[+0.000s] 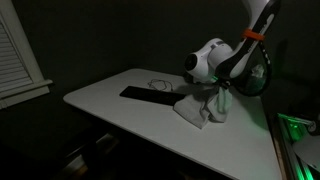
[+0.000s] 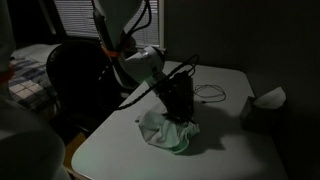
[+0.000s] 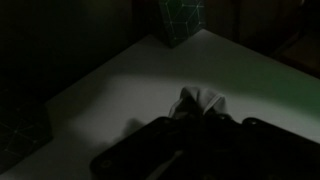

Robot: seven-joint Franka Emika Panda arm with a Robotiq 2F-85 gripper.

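A pale cloth [image 1: 200, 110] lies in a crumpled heap on the white table, right of the middle in exterior view 1. Bunched fabric [image 3: 203, 98] rises at the fingertips in the dark wrist view, where my gripper is shut on it. From the other side, the cloth [image 2: 162, 131] spreads over the table under my gripper [image 2: 184, 117], with a greenish patch at its near edge. The arm hides part of the cloth in both exterior views.
A flat black rectangle [image 1: 152, 95] lies left of the cloth, with a loose cable [image 1: 160, 84] behind it. A box with white tissue [image 2: 265, 113] stands at the table's edge.
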